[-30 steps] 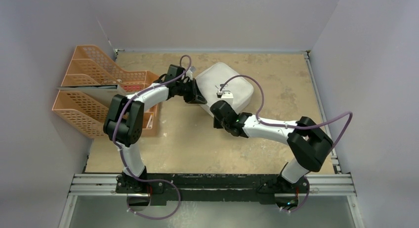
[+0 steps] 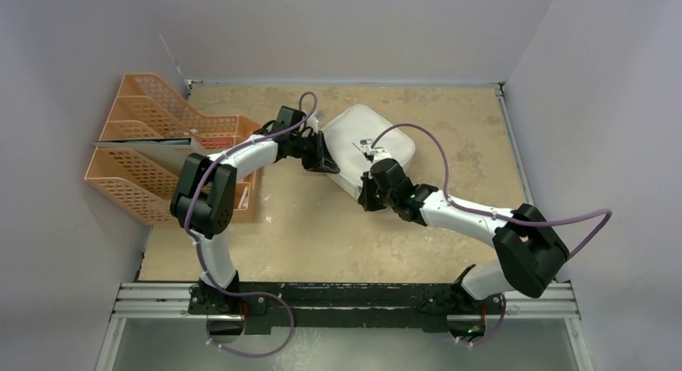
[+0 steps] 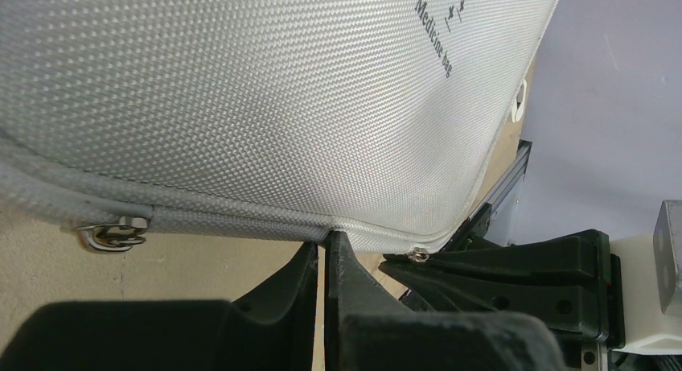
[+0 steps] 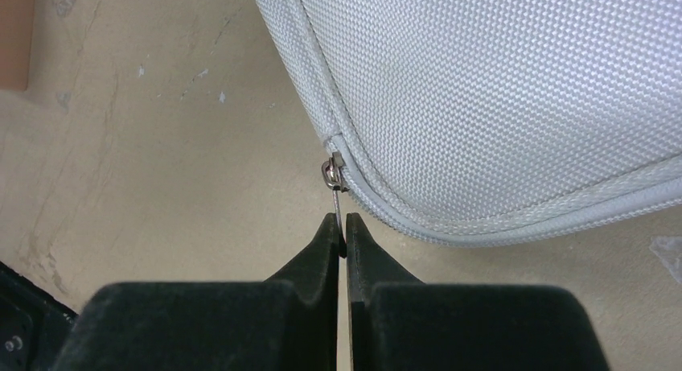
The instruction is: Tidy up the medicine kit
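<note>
The white fabric medicine bag (image 2: 358, 138) lies flat in the middle of the table, partly covered by both arms. Printed letters reading "Medicine bag" show on its top in the left wrist view. My left gripper is shut at the bag's piped edge, its fingertips pinching a bit of that edge. At a rounded corner, my right gripper is shut on a thin metal zipper pull (image 4: 338, 208) hanging from the slider (image 4: 333, 171). Another metal zipper piece (image 3: 114, 234) sits farther along the edge, left of my left gripper.
Orange perforated baskets (image 2: 121, 182) stand at the left, with a flat white box or board (image 2: 157, 151) lying across them. Open tabletop (image 2: 338, 246) lies in front of the bag and to its right. Grey walls close in the sides and back.
My right gripper has moved to the right along the bag's near edge. The bag and my left gripper have shifted slightly right as well.
</note>
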